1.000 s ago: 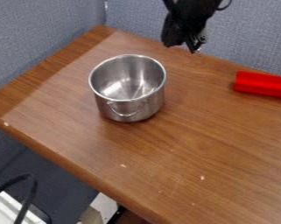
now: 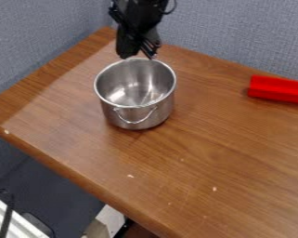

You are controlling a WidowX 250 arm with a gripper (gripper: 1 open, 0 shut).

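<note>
A shiny steel pot (image 2: pixel 135 108) with a wire handle stands on the wooden table (image 2: pixel 200 177), left of the middle. My black gripper (image 2: pixel 126 50) hangs at the top of the view, just behind and above the pot's back rim. It looks shut, with nothing visible between its fingers.
A long red block (image 2: pixel 278 90) lies at the right edge by the back of the table. Grey padded walls rise behind and to the left. The front and middle right of the table are clear. Cables and white hardware sit below the table at lower left.
My gripper has moved left and somewhat down, from right of the pot to behind its rim. The pot and red block have not visibly moved.
</note>
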